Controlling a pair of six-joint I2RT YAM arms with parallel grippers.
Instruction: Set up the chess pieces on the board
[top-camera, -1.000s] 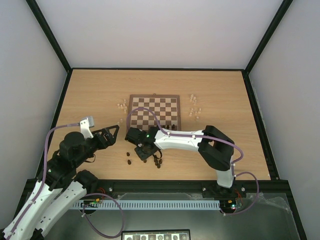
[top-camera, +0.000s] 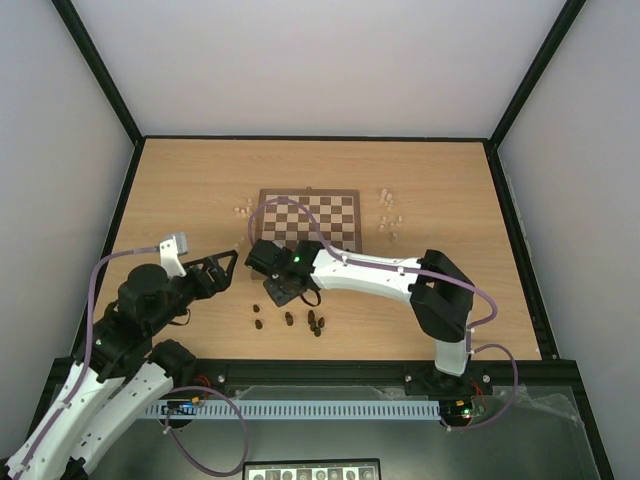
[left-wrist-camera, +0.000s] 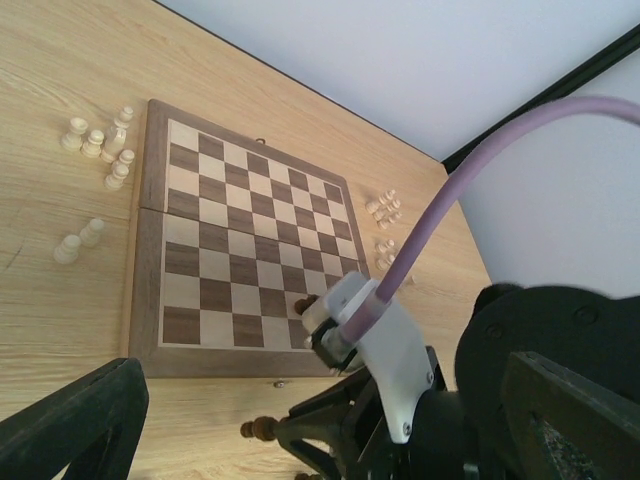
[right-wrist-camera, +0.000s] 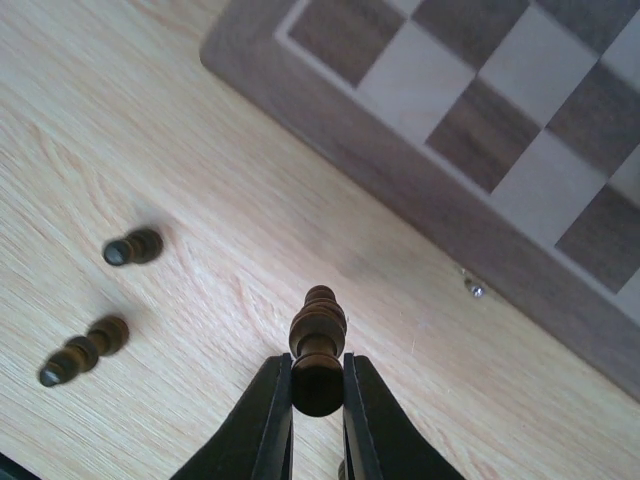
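Note:
My right gripper is shut on a dark chess piece (right-wrist-camera: 318, 335), held over bare wood just outside the board's near edge. The checkered board (left-wrist-camera: 150, 260) lies open and flat. One dark piece (left-wrist-camera: 305, 304) shows on its near side, partly covered by the right arm. Loose dark pieces (right-wrist-camera: 133, 246) (top-camera: 316, 325) rest on the table in front of the board. At the left, my left gripper (top-camera: 228, 262) hangs open and empty, its fingers (left-wrist-camera: 90, 420) wide apart.
Light pieces (left-wrist-camera: 115, 135) stand left of the board, and another light group (top-camera: 388, 215) is on its right. The right arm (top-camera: 365, 277) crosses in front of the board and hides its near edge from above. Wood behind the board is clear.
In the top view my right gripper has moved a little left and toward the board, uncovering a dark piece on the table. The left arm stays still.

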